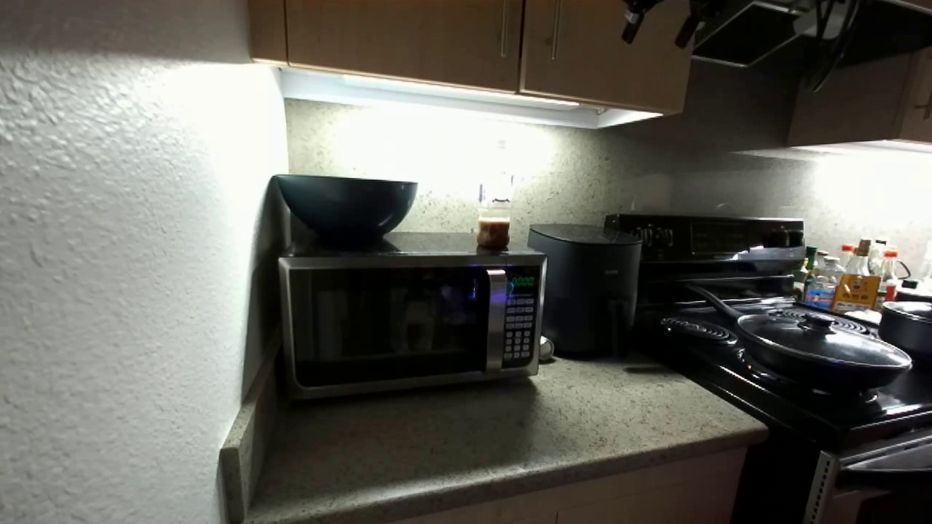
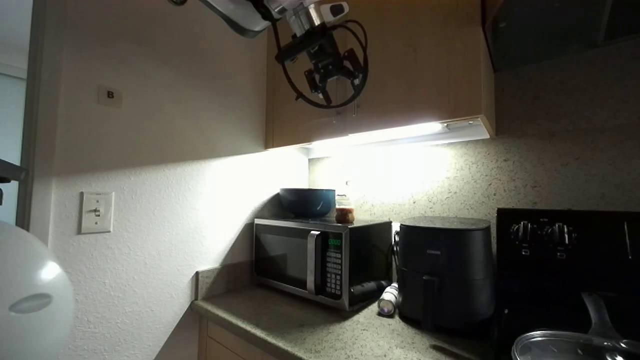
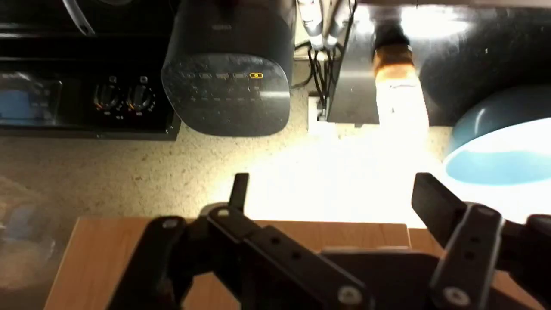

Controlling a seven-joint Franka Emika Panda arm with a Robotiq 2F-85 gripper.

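High in front of the wall cabinet hangs my gripper point(image 2: 327, 99), its fingers apart and nothing between them. The wrist view shows both black fingers spread wide, one fingertip point(image 3: 239, 191) on the left and the other on the right. A silver and black microwave point(image 1: 393, 323) stands shut on the counter. On top of it are a dark blue bowl point(image 1: 347, 208) and a clear bottle point(image 1: 494, 231) with brown contents at its bottom. The bottle's upper part is washed out by glare. All these things are well below the gripper and apart from it.
A black air fryer point(image 2: 444, 270) stands right of the microwave, with a flashlight point(image 2: 388, 299) between them. On the stove is a lidded pan point(image 1: 821, 345). The wooden cabinet point(image 2: 408, 66) overhangs the microwave. The counter point(image 1: 489, 428) in front is clear.
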